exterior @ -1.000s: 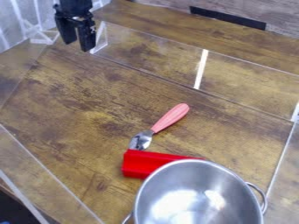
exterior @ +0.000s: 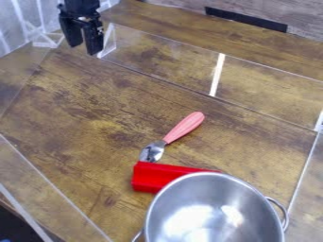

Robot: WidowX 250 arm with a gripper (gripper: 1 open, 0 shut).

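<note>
My black gripper (exterior: 83, 40) hangs at the upper left over the far corner of the wooden surface, fingers pointing down; whether it is open or shut is hard to tell. A spoon with a pink handle (exterior: 183, 127) lies in the middle right, its metal head (exterior: 153, 152) toward the lower left. Below it lies a long red block (exterior: 161, 177), partly behind a large steel pot (exterior: 212, 220) at the bottom edge.
The wooden table (exterior: 89, 123) is clear across its left and middle. Clear panels with edge strips run along the back and sides, and a raised wooden strip (exterior: 240, 38) spans the back.
</note>
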